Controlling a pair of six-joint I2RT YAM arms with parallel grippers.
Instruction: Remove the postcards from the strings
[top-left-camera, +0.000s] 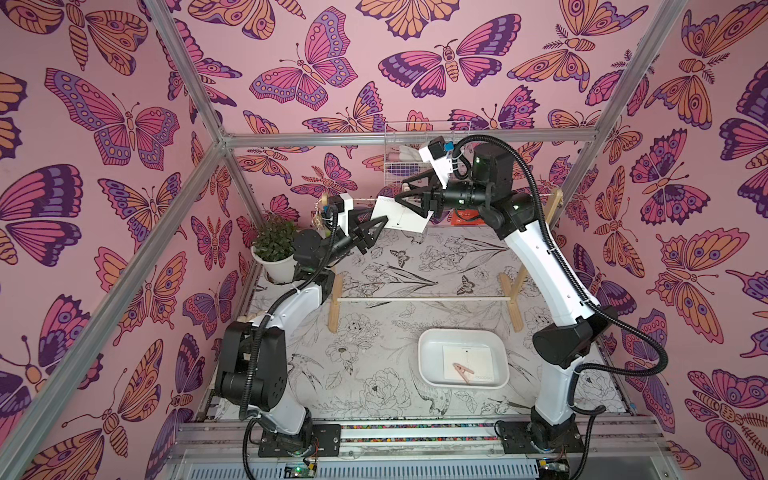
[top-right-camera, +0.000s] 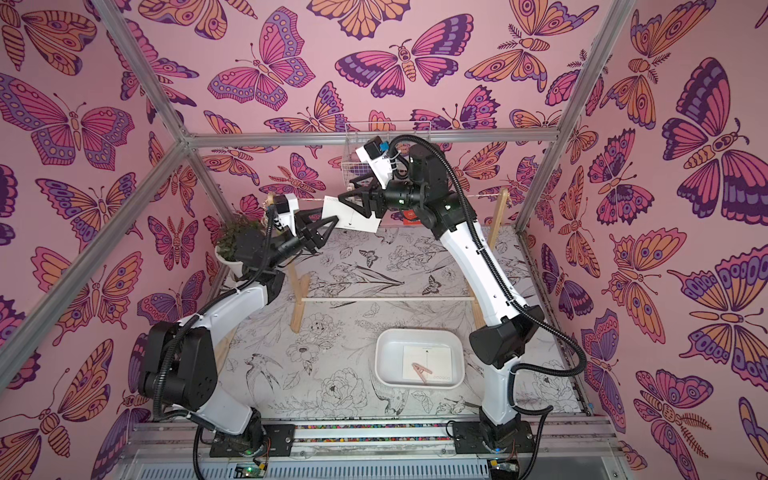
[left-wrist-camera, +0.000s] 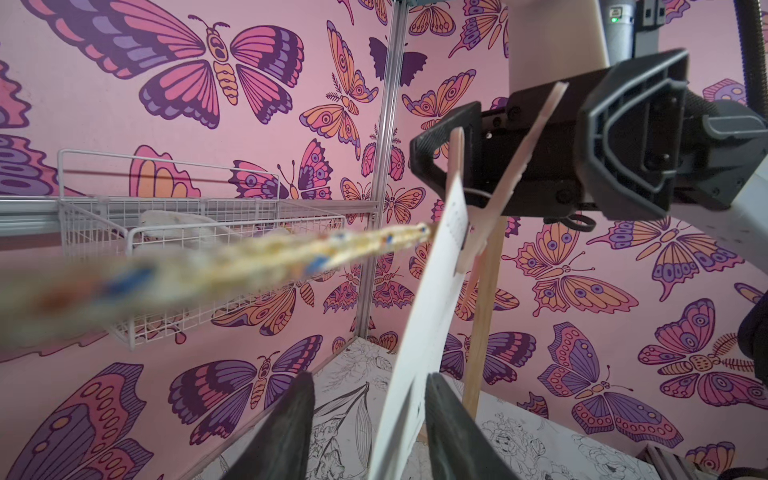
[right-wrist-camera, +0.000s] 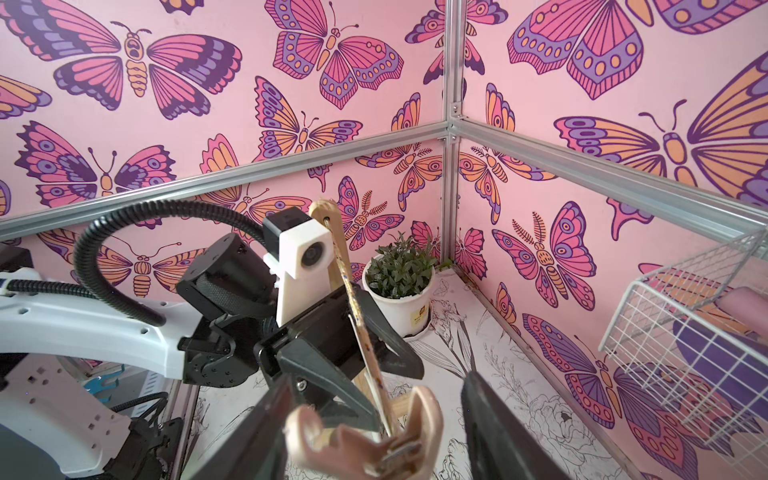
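A white postcard (top-left-camera: 402, 214) hangs from the string (left-wrist-camera: 336, 249) by a pink clothespin (left-wrist-camera: 508, 188). My left gripper (top-left-camera: 375, 233) is open at the card's left side; in the left wrist view, the card's lower part (left-wrist-camera: 412, 352) reaches down between its parted fingers. Over at the top of the card, my right gripper (top-left-camera: 401, 192) is open around the clothespin. Its fingers (right-wrist-camera: 496, 428) stand well apart on both sides of the pin in the right wrist view. The card's face is hidden from that wrist camera.
On the table, a white tray (top-left-camera: 425, 376) holds another card (top-left-camera: 480, 354) and a loose clothespin (top-left-camera: 462, 370). Wooden stand posts (top-left-camera: 334, 308) bear the string. A potted plant (top-left-camera: 277, 256) sits back left, and a wire basket (left-wrist-camera: 200, 232) hangs behind.
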